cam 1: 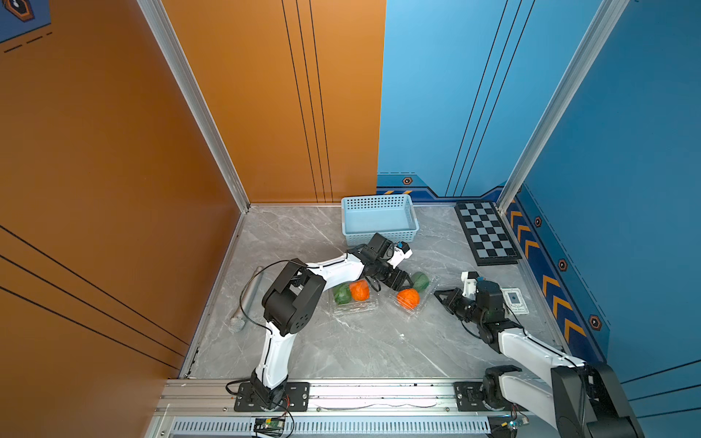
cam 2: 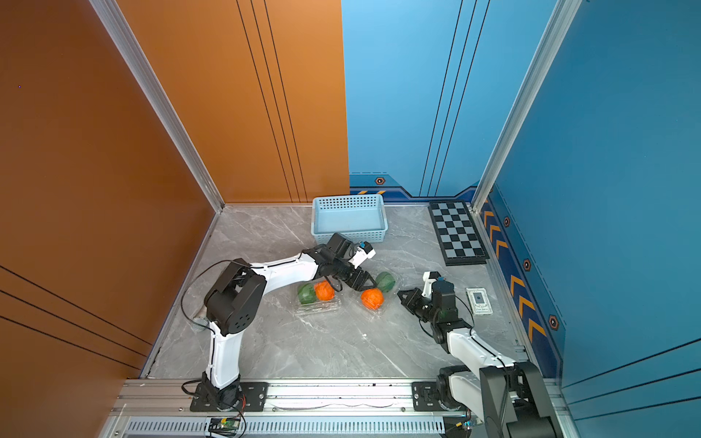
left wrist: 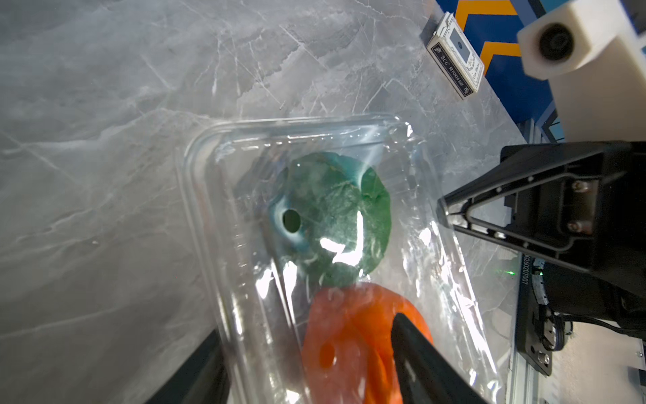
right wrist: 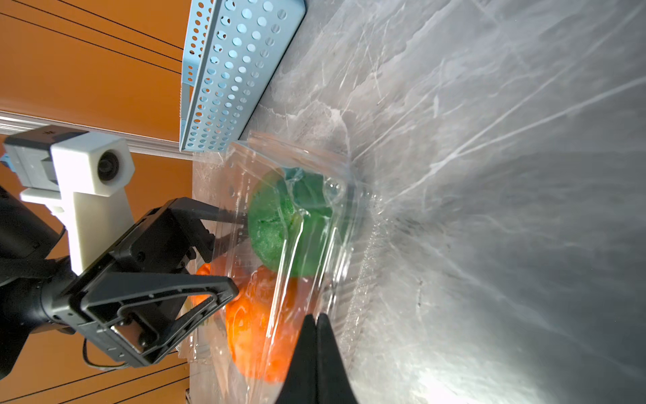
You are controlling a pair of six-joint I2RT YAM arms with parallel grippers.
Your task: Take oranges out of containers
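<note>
A clear plastic container (left wrist: 222, 296) holds a green round fruit or vegetable (left wrist: 336, 208) and an orange (left wrist: 350, 336). My left gripper is partly open above the orange end, its fingers spread and nothing clearly gripped. A second clear container (cam 1: 355, 307) stands to the left, with another orange (cam 1: 358, 290) and green item (cam 1: 341, 294) inside. On the right side of the first container, my right gripper is shut with nothing showing between its fingers. Whether the clear plastic over the fruit is a fastened lid I cannot tell.
A light blue basket (cam 1: 379, 235) stands behind the left gripper. At the back right lies a checkered board (cam 1: 487, 233), and a small white box (cam 1: 514, 300) is just to the right of the right wrist. The front middle of the table is free.
</note>
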